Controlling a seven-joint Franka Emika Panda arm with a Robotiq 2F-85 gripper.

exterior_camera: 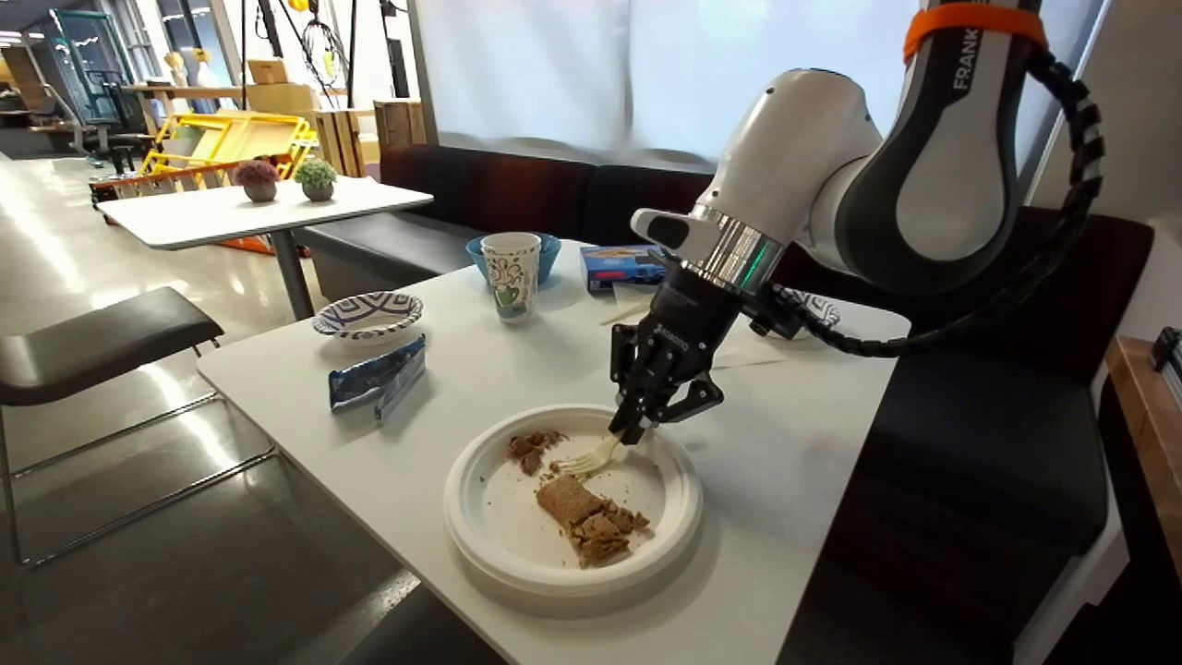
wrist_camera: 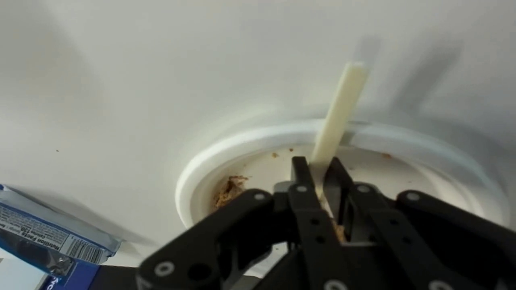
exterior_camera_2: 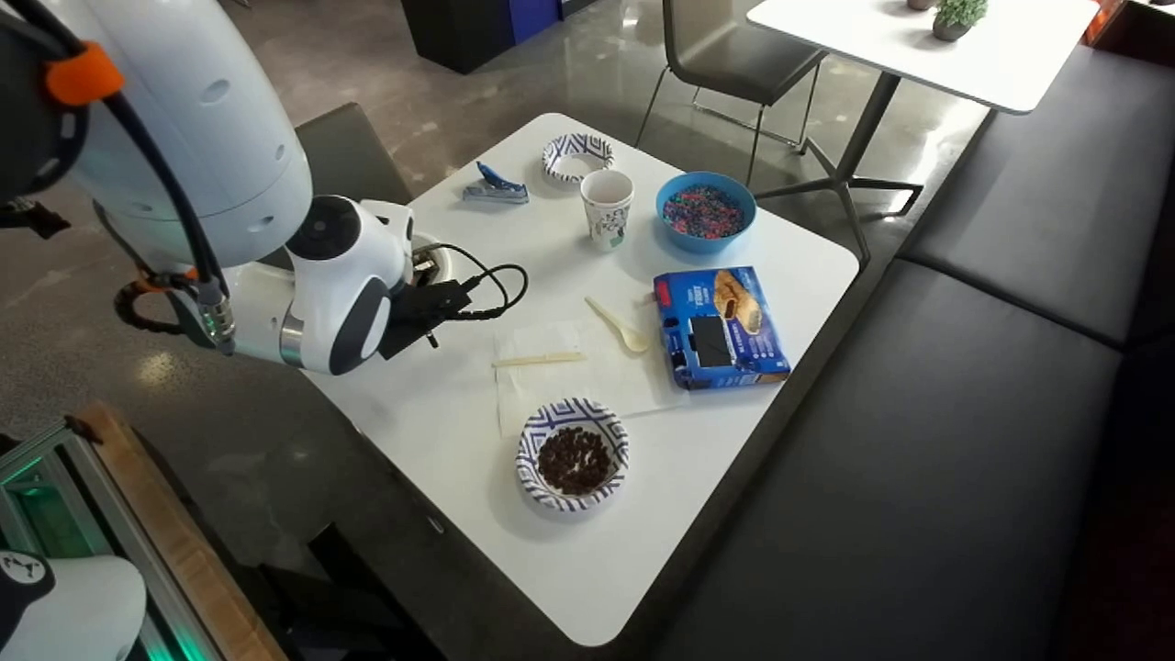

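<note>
A white plate [exterior_camera: 463, 504] lies near the table's front edge in exterior view 1, holding a broken brown pastry bar [exterior_camera: 571, 504] and a crumbled piece [exterior_camera: 532, 447]. The tines of a cream plastic fork [exterior_camera: 586, 460] rest on it between these two. My gripper [exterior_camera: 629, 430] is low over the plate's far right side, at the fork's handle. Seen from the wrist, the fork handle [wrist_camera: 337, 116] runs up between my fingertips, which stand close on both sides of it. Whether they press on it firmly I cannot tell. The arm hides most of the plate in exterior view 2.
Beside the plate lies a blue wrapper [exterior_camera: 379, 377]. Farther off stand a patterned bowl [exterior_camera: 368, 318], a paper cup [exterior_camera: 512, 277], a blue bowl of colourful bits [exterior_camera_2: 705, 211], a blue box [exterior_camera_2: 721, 330] and a bowl of dark pieces [exterior_camera_2: 575, 455]. A spoon [exterior_camera_2: 619, 325] lies on a napkin.
</note>
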